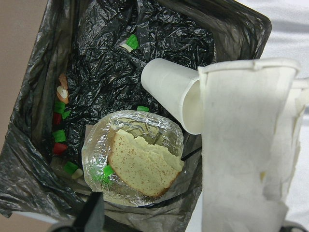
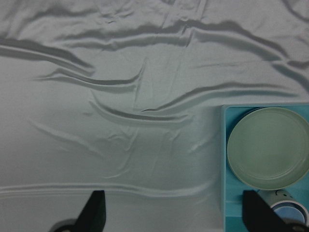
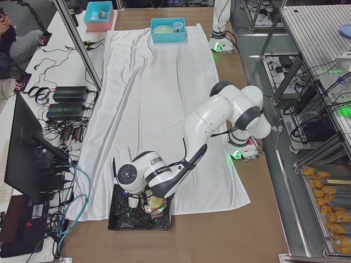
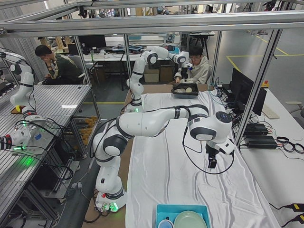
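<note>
A black bag-lined bin (image 3: 118, 219) holds a white paper cup (image 1: 166, 87), wrapped bread (image 1: 140, 169) and small green, red and pale bits. My left gripper is above the bin, open beside white paper cups (image 1: 246, 140) that fill the right of the left wrist view. My right gripper stands open over the white cloth (image 2: 120, 150), nothing visible between its fingers, beside a blue container (image 2: 224, 169) with a green plate (image 2: 268, 147) and a mug (image 2: 289, 210).
Most of the white cloth between bin and blue container is clear. A monitor (image 3: 30, 159), cables and black boxes (image 3: 64, 111) line the side table. Metal frame posts (image 4: 256, 85) stand at the workspace edges.
</note>
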